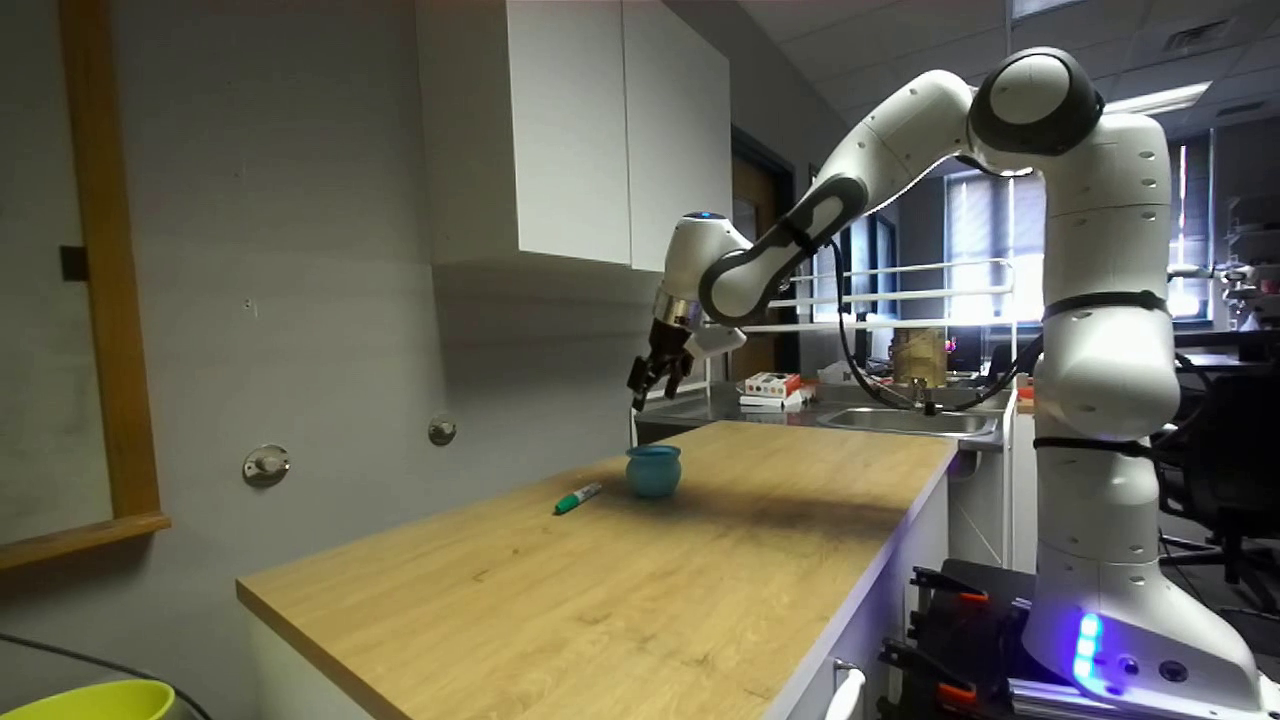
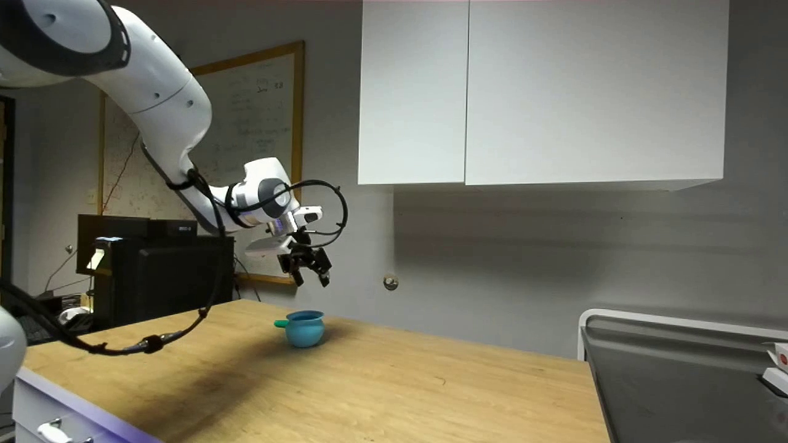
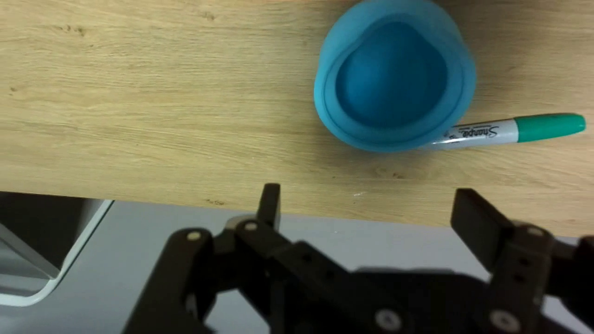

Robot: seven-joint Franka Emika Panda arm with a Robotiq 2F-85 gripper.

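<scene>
A small blue pot (image 1: 654,473) stands upright on the wooden counter, and from above its inside (image 3: 391,75) looks empty. Beside it lies a marker (image 3: 501,131) with a green cap and a grey barrel, one end hidden by the pot in the wrist view. My gripper (image 1: 656,398) hangs in the air above the pot, apart from it. Seen from the wrist, the dark fingers (image 3: 270,205) are spread wide with only air between them, so the gripper is open.
The wooden counter (image 1: 576,600) is bare around the pot and marker. A wall cabinet (image 2: 591,92) hangs above the counter's back side. Beyond the far end are a sink (image 1: 900,419) and a red-and-white box (image 1: 770,385). A cable (image 2: 218,266) loops along the arm.
</scene>
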